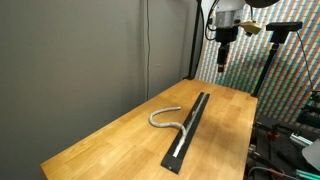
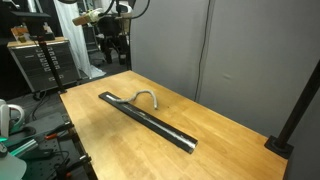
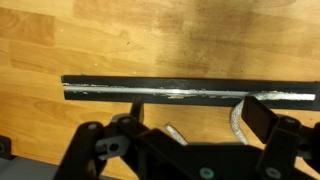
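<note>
A long black strip (image 1: pixel 170 160) with a pale groove down its middle lies flat on the wooden table. Beside it curls a grey rope or hose (image 1: pixel 153 117), one end of which reaches onto the strip. High over the table's far end hangs my gripper (image 1: pixel 222 68), clear of both. From the wrist view, the gripper is open, its fingers wide apart and nothing between them. The strip (image 3: pixel 110 96) crosses that view above the fingertips. Parts of the rope (image 3: pixel 237 122) show there, but its middle is hidden behind the gripper.
Bare table (image 2: pixel 215 123) surrounds the strip and rope. A grey wall panel (image 1: pixel 80 70) runs along one side, with a black post (image 2: pixel 295 95) at a table corner. A drawer cabinet (image 2: pixel 40 65) stands off the table behind the arm.
</note>
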